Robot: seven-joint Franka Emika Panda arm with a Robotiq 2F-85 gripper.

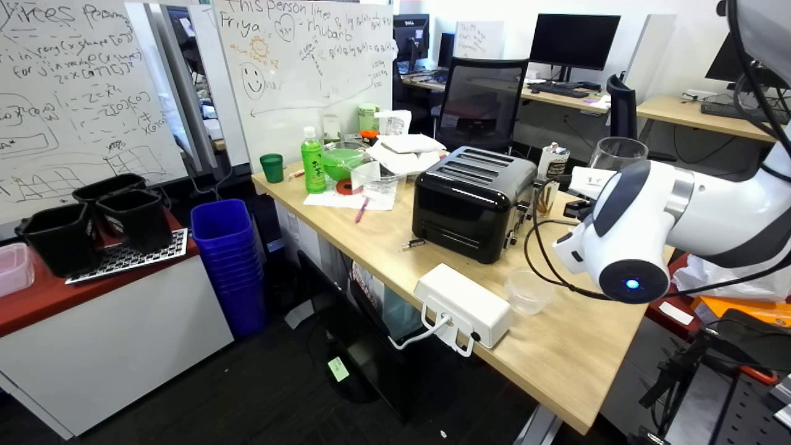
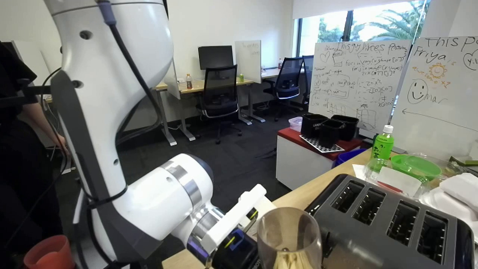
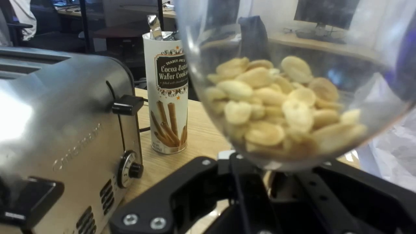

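A clear rounded glass (image 3: 269, 113) partly filled with peanuts fills the upper right of the wrist view. Below its bowl, my gripper is shut on what looks like the stem; the exact contact is hard to see. In exterior view 1 the glass (image 1: 618, 152) rises behind my white wrist, which hides the fingers. Exterior view 2 shows the glass (image 2: 289, 235) upright beside the toaster, peanuts low in its bowl. A small clear plastic bowl (image 1: 530, 290) rests on the table in front of my arm.
The black and steel toaster (image 1: 474, 204) stands left of my gripper, with a wafer cookie canister (image 3: 167, 93) behind it. A white box (image 1: 463, 304) with a cable sits at the table's front edge. Bare tabletop (image 1: 571, 356) lies right of the plastic bowl.
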